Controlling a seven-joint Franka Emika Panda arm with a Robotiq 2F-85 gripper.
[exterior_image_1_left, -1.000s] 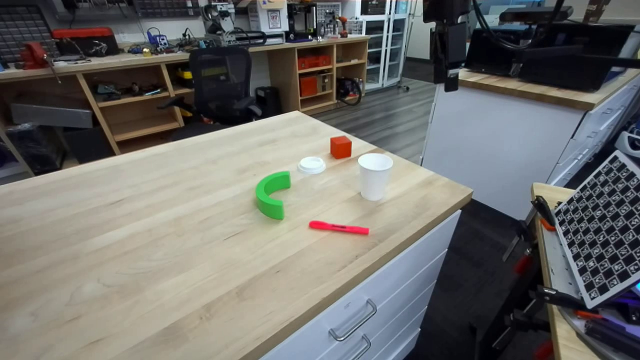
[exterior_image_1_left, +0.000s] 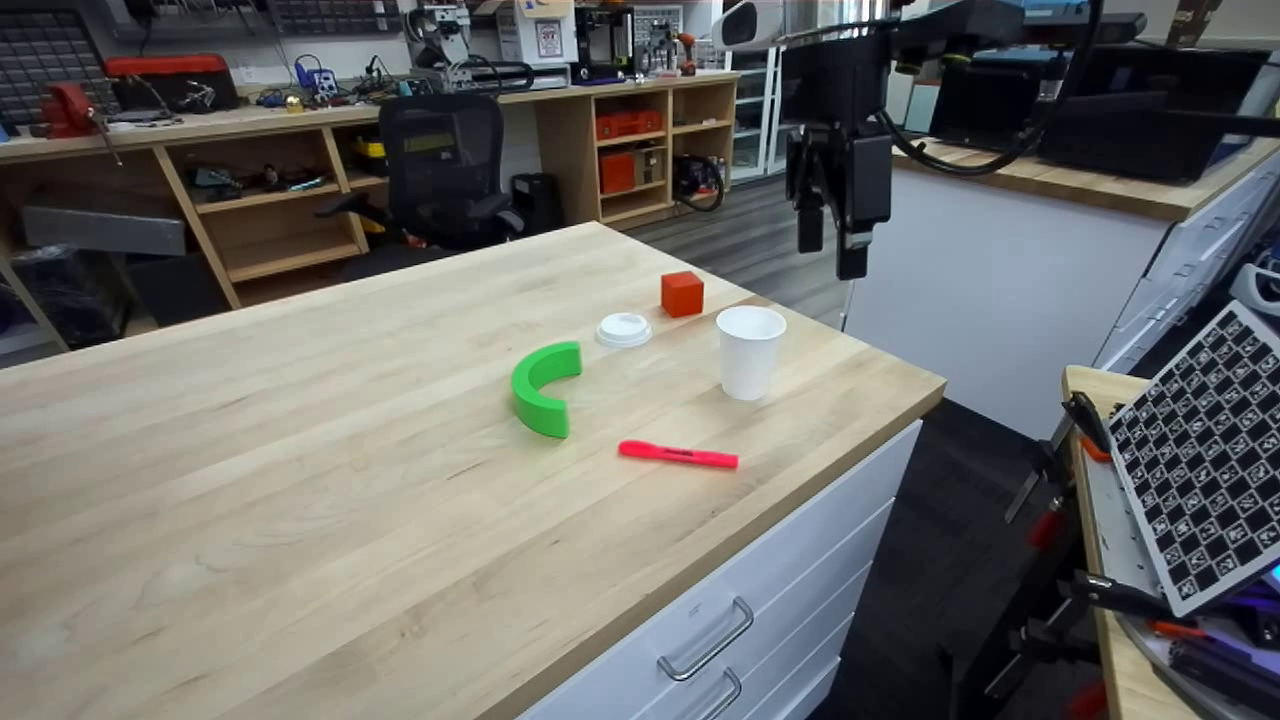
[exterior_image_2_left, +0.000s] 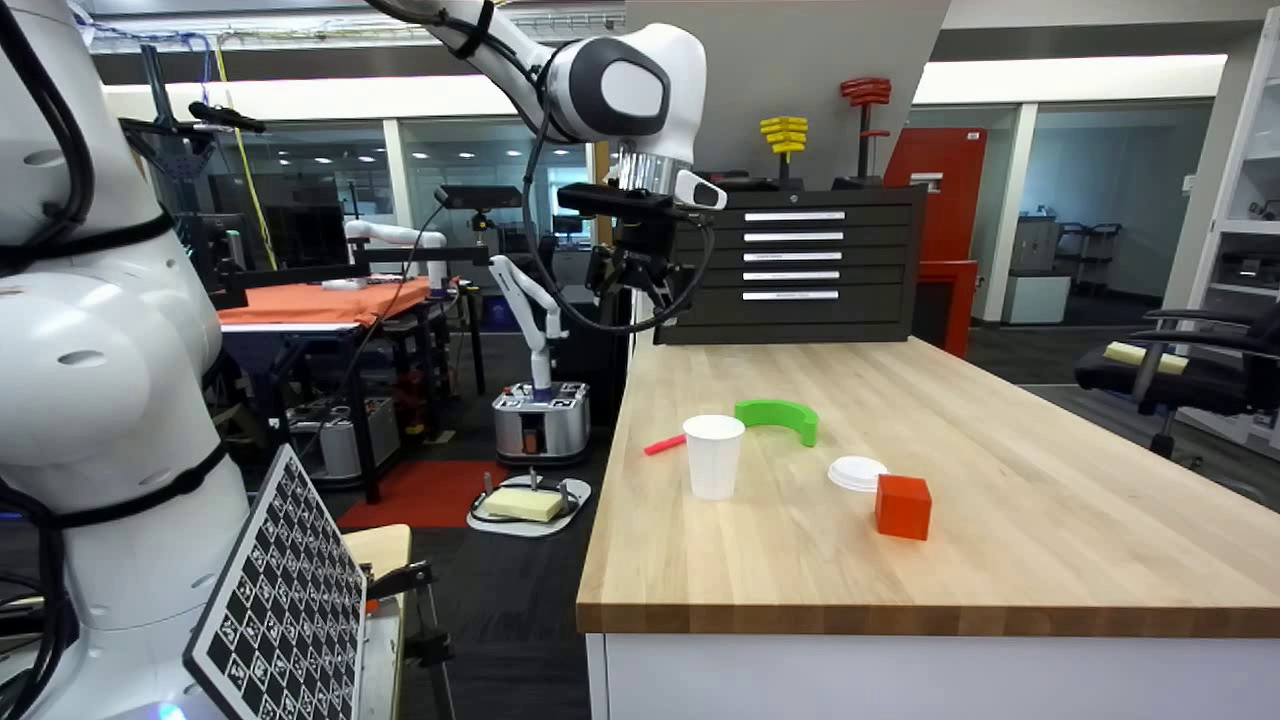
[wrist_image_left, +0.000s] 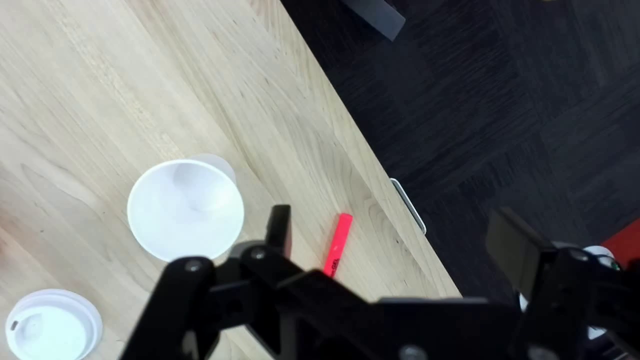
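My gripper (exterior_image_1_left: 831, 256) hangs open in the air, higher than the tabletop and toward its right edge in exterior view 1. Nothing is between its fingers. A white paper cup (exterior_image_1_left: 746, 360) stands upright on the table, its open mouth facing up. A pinkish-red highlighter (exterior_image_1_left: 678, 455) lies near the table's edge; in the wrist view the gripper body hides one end of it. The white lid (exterior_image_1_left: 624, 330) lies flat beside a small red-orange cube (exterior_image_1_left: 681, 294). Left of the cup rests a green C-shaped arc (exterior_image_1_left: 536, 390).
The wooden table (exterior_image_1_left: 324, 480) is bare over its large left part. Its edge runs close to the cup and highlighter, above white drawers with handles (exterior_image_1_left: 708, 642). A patterned calibration board (exterior_image_2_left: 294, 594) stands beside the robot's base.
In exterior view 1 my gripper has come lower and moved left, nearer to the table and cup. The objects on the table have not moved.
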